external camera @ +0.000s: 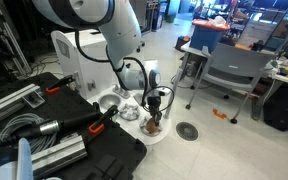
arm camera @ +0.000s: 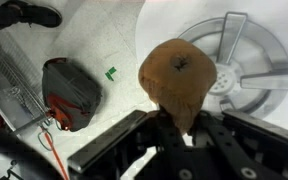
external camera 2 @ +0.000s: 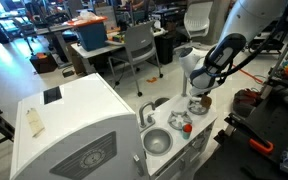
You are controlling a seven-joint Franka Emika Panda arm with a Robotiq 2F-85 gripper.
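Observation:
A brown, sponge-like block [arm camera: 179, 75] with a dark mark on its face is held at the fingertips of my gripper. Below and beyond it in the wrist view lies a round metal burner [arm camera: 269, 85] on a white counter. In the first exterior view the brown block [external camera: 152, 128] is low over the counter's outer end, beneath my gripper [external camera: 154, 117]. The second exterior view shows the block [external camera 2: 206, 102] near the far burner [external camera 2: 195, 106]. Whether it touches the surface, I cannot tell.
A second burner [external camera 2: 177, 121], a sink [external camera 2: 157, 141] and a small red object [external camera 2: 187, 128] share the counter. Beyond the counter's end are bare floor, a drain [external camera: 187, 131] and a grey chair [external camera: 229, 75]. A bag [arm camera: 72, 92] lies on the floor.

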